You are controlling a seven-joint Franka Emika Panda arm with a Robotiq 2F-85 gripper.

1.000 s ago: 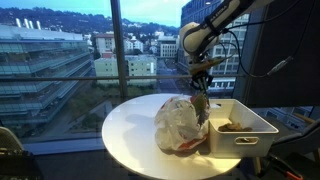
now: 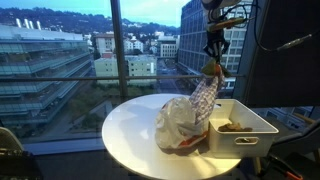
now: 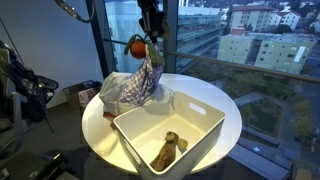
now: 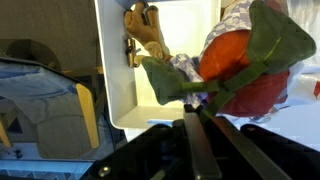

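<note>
My gripper (image 2: 213,62) is shut on a soft toy (image 4: 236,72) with a red round part and green leaf-like flaps. In exterior view 2 its red part (image 3: 138,48) hangs beside the gripper (image 3: 151,38). A grey checked cloth part (image 2: 205,97) hangs below the grip down to the white plastic bag (image 2: 176,125); whether they touch or the cloth still lies inside the bag, I cannot tell. Beside the bag stands a white bin (image 3: 200,103). Inside it lies a brown plush toy (image 3: 170,150), seen also in the wrist view as a brown toy (image 4: 148,35).
Bag and bin share a round white table (image 2: 130,125), whose left side is clear. Large windows (image 2: 60,80) stand behind it. In the wrist view, a chair with blue cloth (image 4: 45,105) is beyond the bin.
The arm has risen well above the bag. The held toy has come up with it, and much more of the checked cloth now shows stretched below the gripper.
</note>
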